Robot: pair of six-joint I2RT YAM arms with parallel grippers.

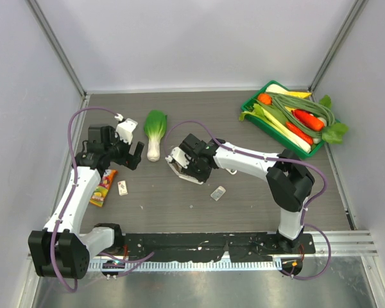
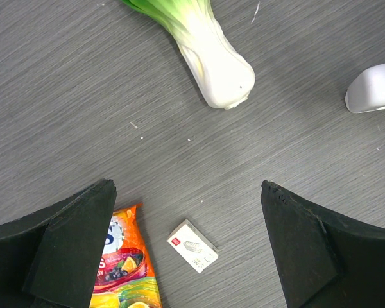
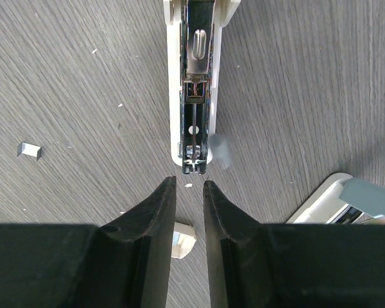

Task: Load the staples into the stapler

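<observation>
The stapler (image 3: 212,109) lies open on the table in the right wrist view, its metal channel pointing toward my right gripper. That gripper's fingertips stand slightly apart, with nothing held between them. A blurred grey staple strip (image 3: 221,151) is just right of the channel's front end, outside the channel. A short silver staple piece (image 3: 29,151) rests on the table to the left. From above, the right gripper (image 1: 196,174) hides much of the stapler. My left gripper is wide open and empty, above bare table between the bok choy and the small box.
A bok choy (image 1: 154,133), an orange packet (image 1: 101,188) and a small white box (image 1: 122,188) are on the left. A pale box (image 1: 218,193) sits front centre; a green basket (image 1: 249,106) of vegetables fills the back right. A white-and-grey object (image 3: 327,199) lies right of the stapler.
</observation>
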